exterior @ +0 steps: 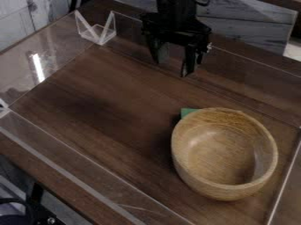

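A round wooden bowl (221, 171) sits at the lower right of the table. Behind its left rim a small green object (186, 112) is partly hidden by the bowl. My black gripper (174, 61) hangs open over the back middle of the table, well above and behind the bowl, with nothing seen between its fingers.
Clear plastic edging runs along the table's sides, with an upright clear bracket (99, 31) at the back left. The middle and left of the table are clear. A grey board wall stands behind the table.
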